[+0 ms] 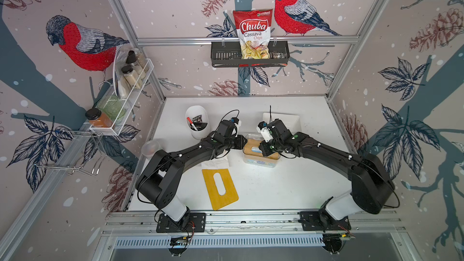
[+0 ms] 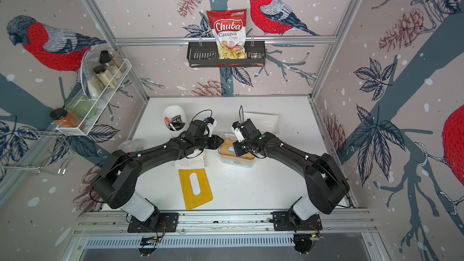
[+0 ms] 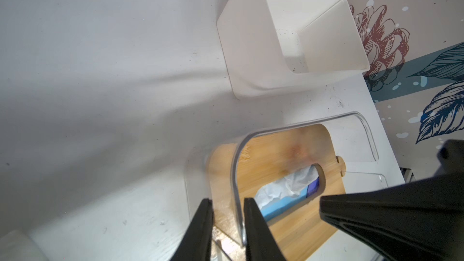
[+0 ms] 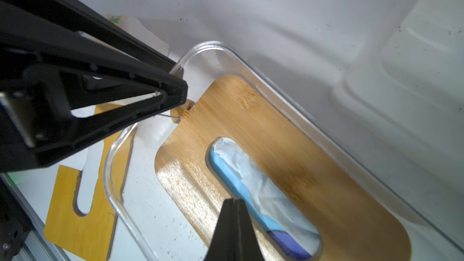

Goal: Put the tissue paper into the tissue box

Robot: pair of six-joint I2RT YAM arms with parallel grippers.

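The tissue box (image 4: 290,130) is a clear container with a bamboo lid; white tissue and blue packaging (image 4: 246,178) show through the lid's slot. My left gripper is at the clear rim at the box's left end, one finger on each side of it; I cannot tell whether it grips it. My right gripper is shut over the lid, beside the slot, with nothing visible between its fingers. A flat white paper (image 1: 215,163), perhaps tissue, lies left of the box, partly under the left arm.
A white bin (image 3: 246,43) stands behind the box. A white cup of utensils (image 1: 191,111) is at back left, a clear container (image 1: 150,147) at far left, a yellow board (image 1: 212,200) in front. The front right table (image 1: 309,188) is clear.
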